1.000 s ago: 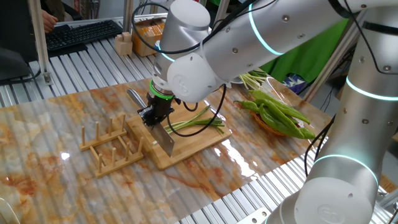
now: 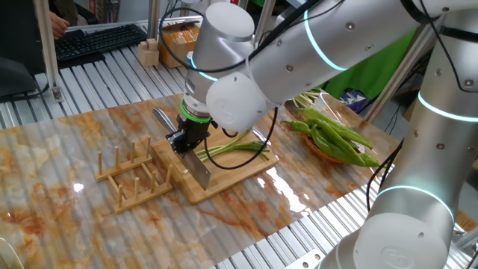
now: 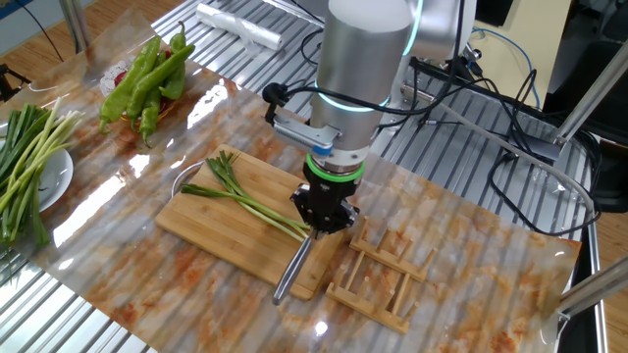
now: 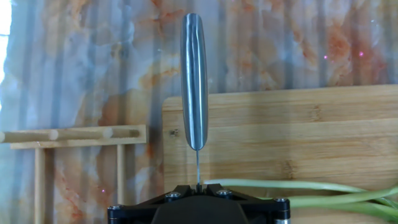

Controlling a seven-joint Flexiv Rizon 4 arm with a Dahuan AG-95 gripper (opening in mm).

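A kitchen knife is held at the base of its blade by my gripper, which is shut on it. The metal handle (image 4: pixel 194 81) sticks out beyond the fingers, and the broad blade (image 2: pixel 197 171) hangs on the opposite side, edge toward the board. Beneath lies a wooden cutting board (image 3: pixel 232 245) with a few green onions (image 3: pixel 245 199) across it. The blade stands close to their pale ends (image 4: pixel 280 185); I cannot tell whether it touches them or the board.
Beside the board stands a wooden peg rack (image 2: pixel 134 183), near the gripper. A basket of green peppers (image 3: pixel 147 83) and a plate (image 3: pixel 57 178) with more green onions lie beyond the board's other end. Marble-patterned tabletop (image 2: pixel 67 224) is clear in front.
The arm's wrist joint has shifted slightly down and right. The knife stays in the gripper, almost at the same place over the board; the onions look unmoved.
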